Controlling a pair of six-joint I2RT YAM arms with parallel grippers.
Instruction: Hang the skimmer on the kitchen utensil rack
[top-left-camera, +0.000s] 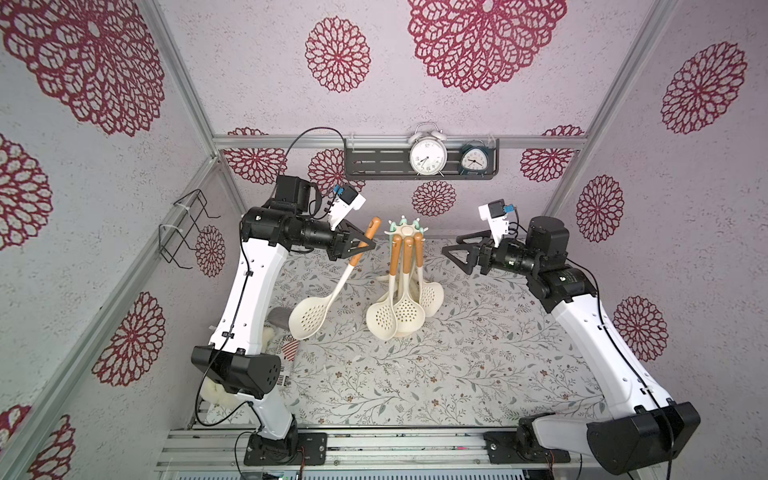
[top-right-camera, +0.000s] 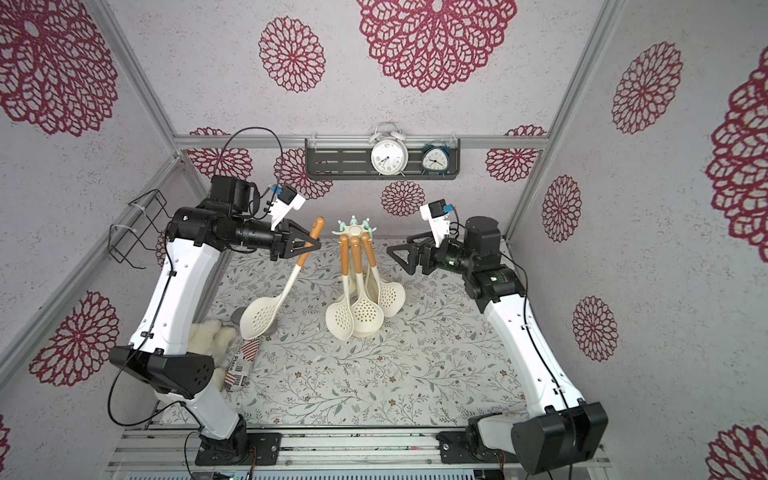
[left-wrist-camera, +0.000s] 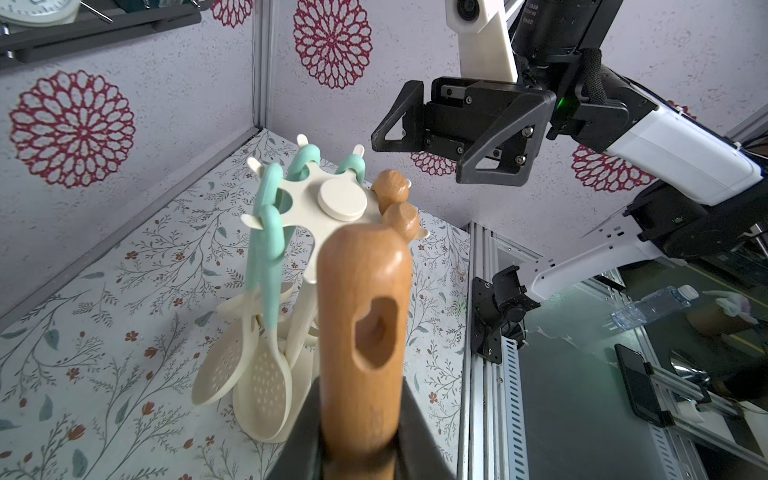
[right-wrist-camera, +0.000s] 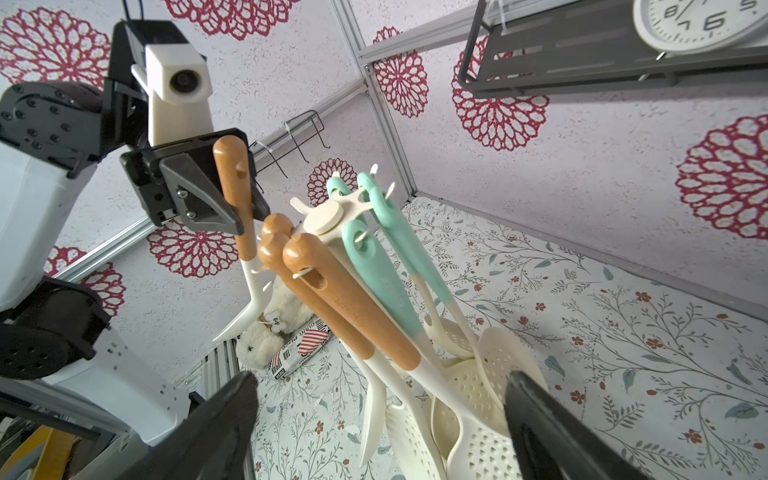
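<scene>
A cream skimmer (top-left-camera: 310, 317) with a round perforated head and an orange-brown handle hangs tilted in the air. My left gripper (top-left-camera: 366, 243) is shut on its handle (left-wrist-camera: 364, 320), which has an oval hole near its top. To the right stands the kitchen utensil rack (right-wrist-camera: 326, 216), a cream hub with several prongs. The skimmer is apart from it. Several utensils hang on the rack, with brown handles (right-wrist-camera: 352, 296) at the near side and mint-green handles (right-wrist-camera: 384, 276) at the far side. Right of the rack, my right gripper (top-left-camera: 446, 257) is open and empty.
On the back wall a dark shelf (top-left-camera: 376, 165) carries a white clock (top-left-camera: 428, 156) and a smaller teal clock (top-left-camera: 474, 159). A black wire holder (top-left-camera: 181, 228) is on the left wall. A plush toy (top-right-camera: 209, 340) lies low at the left. The table's right half (top-left-camera: 504, 352) is bare.
</scene>
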